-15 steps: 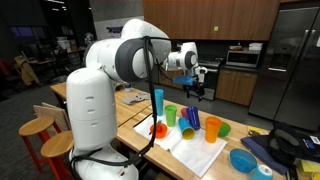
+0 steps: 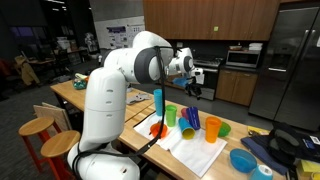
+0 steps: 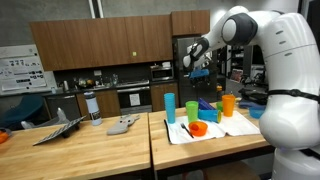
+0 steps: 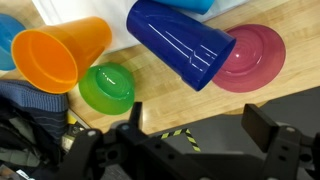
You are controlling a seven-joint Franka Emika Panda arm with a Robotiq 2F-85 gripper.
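Note:
My gripper is open in the wrist view, with nothing between its fingers, above the table's edge. A dark blue cup (image 4: 178, 38) lies tilted beyond the gap. To its right is a round red dish (image 4: 252, 60); at the left are an orange cup (image 4: 62, 54) and a green cup or bowl (image 4: 107, 88). In exterior view 1 the gripper (image 2: 193, 92) hangs above the group, clear of the dark blue cup (image 2: 193, 116); the orange cup (image 2: 212, 127) stands to the right of it.
Around them are a light blue cup (image 2: 158, 100), a light green cup (image 2: 171, 114), an orange-red bowl (image 2: 157, 130) and a blue bowl (image 2: 242, 161). A white sheet (image 2: 198, 152) lies at the front with some of the tableware on it.
My arm has moved, but the tableware shows no clear movement.

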